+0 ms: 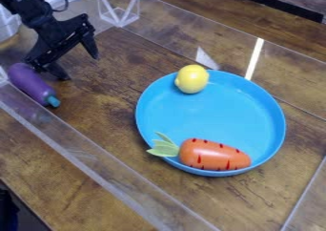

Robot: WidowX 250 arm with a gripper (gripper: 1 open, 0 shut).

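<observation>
The black robot gripper (pixel 72 59) is at the upper left, its fingers open, just above and behind a purple eggplant toy (pixel 29 82) with a teal end that lies on the wooden surface. A blue plate (pixel 211 115) holds a yellow round toy (pixel 193 79) near its back edge and an orange carrot toy (pixel 214 155) with green leaves near its front.
Clear plastic walls border the wooden work area (pixel 121 92) on the near left, back and right. Bare wood lies between the eggplant and the plate.
</observation>
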